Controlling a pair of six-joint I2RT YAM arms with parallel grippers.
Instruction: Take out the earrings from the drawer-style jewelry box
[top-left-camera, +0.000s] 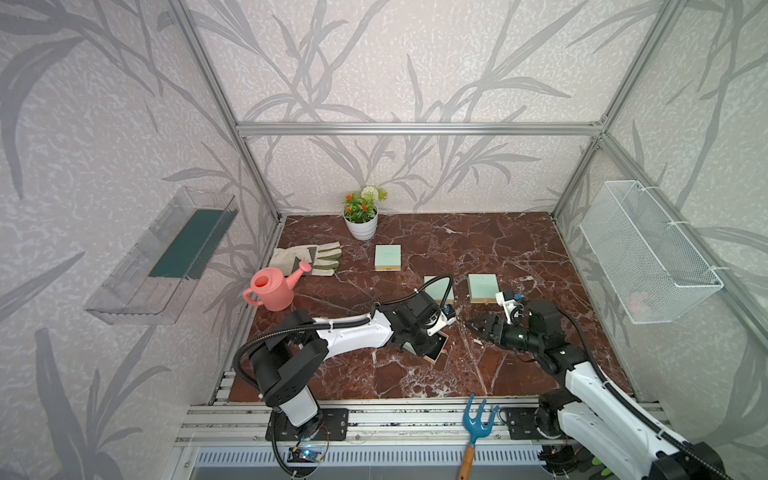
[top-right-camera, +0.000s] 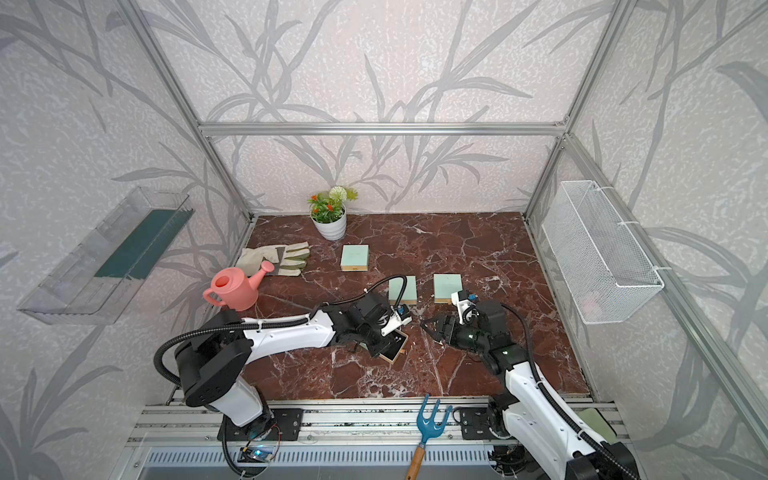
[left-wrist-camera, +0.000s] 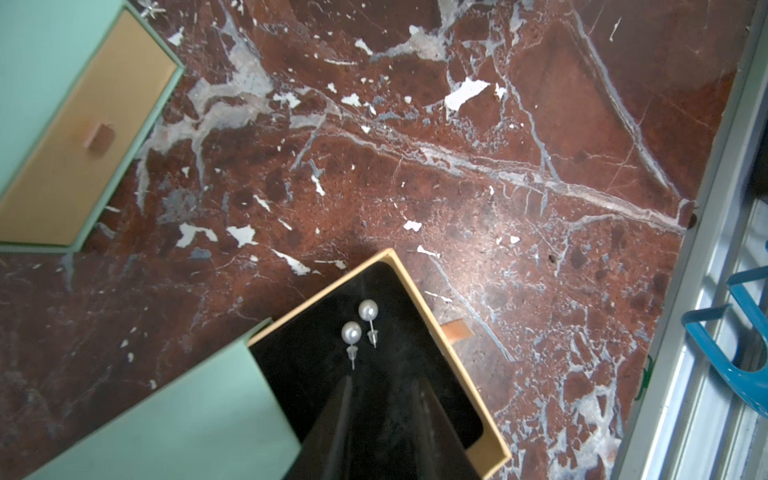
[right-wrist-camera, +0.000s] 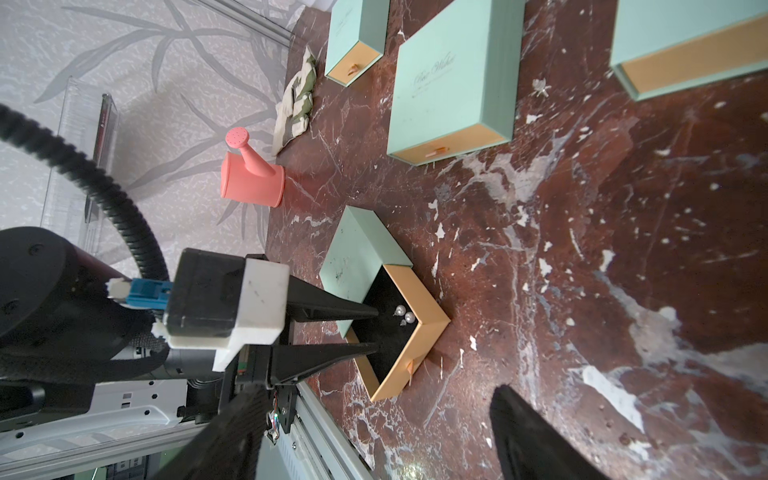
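Two pearl earrings (left-wrist-camera: 360, 321) lie on the black lining of the pulled-out drawer (left-wrist-camera: 477, 398), near its corner. The drawer's mint-green jewelry box (left-wrist-camera: 192, 416) fills the lower left of the left wrist view. My left gripper reaches over the drawer with its fingers part open and nothing between them; the earrings lie beyond its fingertips. In the right wrist view the earrings (right-wrist-camera: 405, 313) sit beside the drawer's inner wall. My right gripper (top-left-camera: 485, 324) hangs right of the drawer, clear of it, its dark fingers (right-wrist-camera: 524, 432) spread with only tabletop between them.
Three closed mint boxes stand farther back, among them a middle one (right-wrist-camera: 448, 88) and a right one (top-left-camera: 482, 288). A pink watering can (top-left-camera: 273, 288), gloves (top-left-camera: 320, 258) and a potted plant (top-left-camera: 361, 216) are at left and back. A blue fork (top-left-camera: 477, 424) lies at the front edge.
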